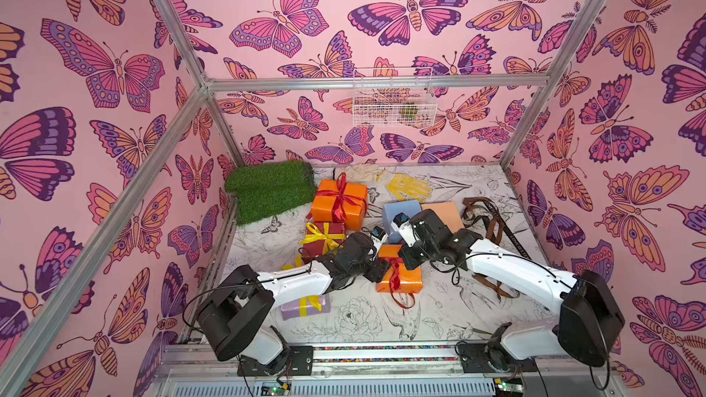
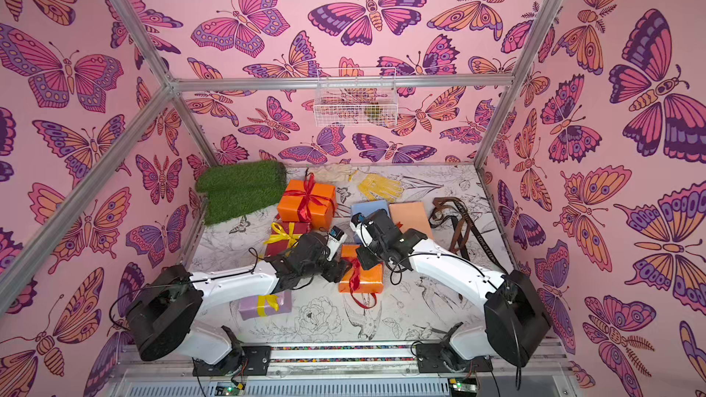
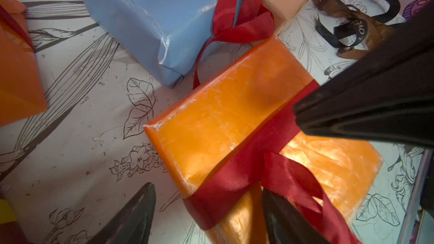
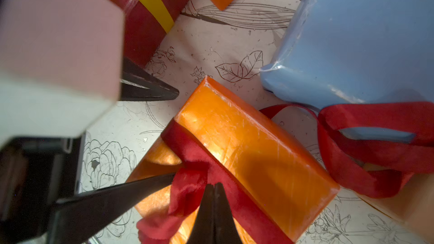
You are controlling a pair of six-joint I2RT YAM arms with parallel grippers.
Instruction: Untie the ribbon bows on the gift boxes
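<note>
An orange gift box (image 1: 399,286) with red ribbon (image 3: 230,167) lies between both grippers; loose loops of the ribbon rest on its top. My left gripper is part open over that ribbon, in its own wrist view. My right gripper is shut, its tips over the red ribbon, with nothing clearly held. A blue box (image 4: 352,36) has loose red ribbon (image 4: 370,149) beside it. Behind, an orange box (image 1: 331,206) carries a red bow, and a dark red box (image 2: 278,245) a yellow one.
A lilac box (image 2: 250,310) with yellow ribbon is front left. Green turf (image 1: 268,198), a yellow glove (image 1: 408,187), a peach box (image 1: 441,213) and brown and black straps (image 1: 492,228) surround the boxes. The front centre has some bare table.
</note>
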